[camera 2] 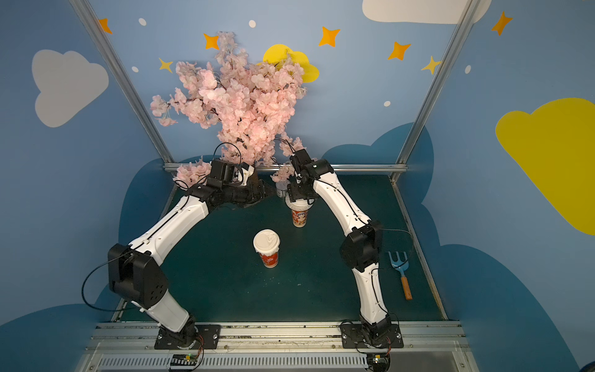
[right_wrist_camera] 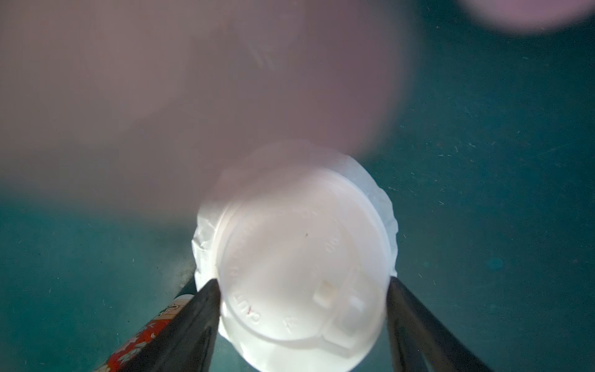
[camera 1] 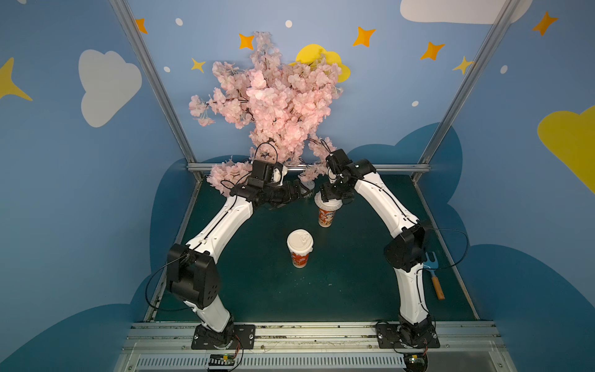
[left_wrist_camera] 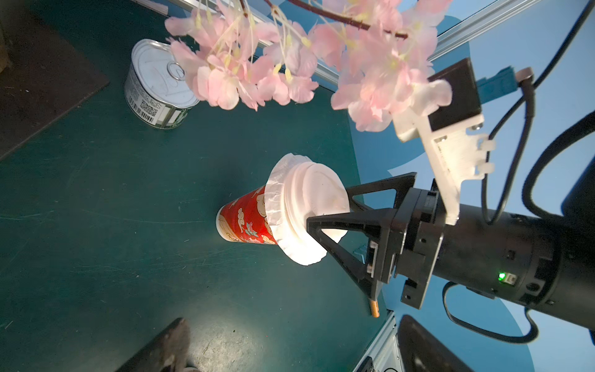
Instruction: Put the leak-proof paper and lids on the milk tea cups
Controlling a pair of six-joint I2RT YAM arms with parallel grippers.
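Note:
Two red milk tea cups with white lids stand upright. The far cup (camera 1: 326,217) has white leak proof paper (left_wrist_camera: 282,214) with a frilled edge spread around its lid (left_wrist_camera: 316,192). Over that lid my right gripper is open, one finger on each side of the rim; whether they touch it I cannot tell. The near cup (camera 1: 299,257) stands alone mid-table, its white lid (camera 1: 300,239) on top. My left gripper is open, left of the far cup, with no object between its fingers.
A tin can stands at the back under pink blossom (camera 1: 279,105), which hangs close to both grippers and blurs part of the right wrist view. At the right edge lies a blue fork (camera 2: 399,263) with a wooden handle. The front of the table is clear.

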